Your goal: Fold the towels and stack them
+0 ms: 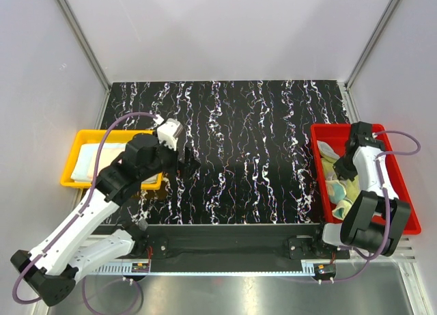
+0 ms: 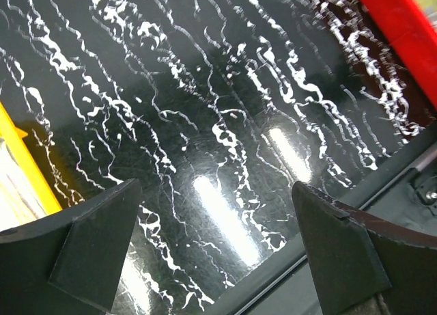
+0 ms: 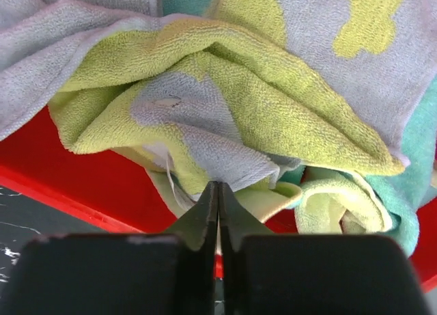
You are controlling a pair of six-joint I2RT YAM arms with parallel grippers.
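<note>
Crumpled yellow-green, lilac and teal towels point(image 3: 287, 110) lie in the red bin point(image 1: 399, 212) on the right. My right gripper is over them, shut, its fingertips against or just above a lilac-yellow fold; whether any cloth is between them is not visible. My left gripper point(image 1: 191, 163) hovers over the black tabletop just right of the yellow tray point(image 1: 68, 175), open with nothing between its fingers. The tray holds flat folded white and pale towels point(image 1: 87, 161), partly hidden by the left arm in the top view.
The black marbled table point(image 1: 239, 151) is clear in the middle and at the back. Pale walls rise at both sides and behind. The front edge has a dark rail point(image 1: 225, 234).
</note>
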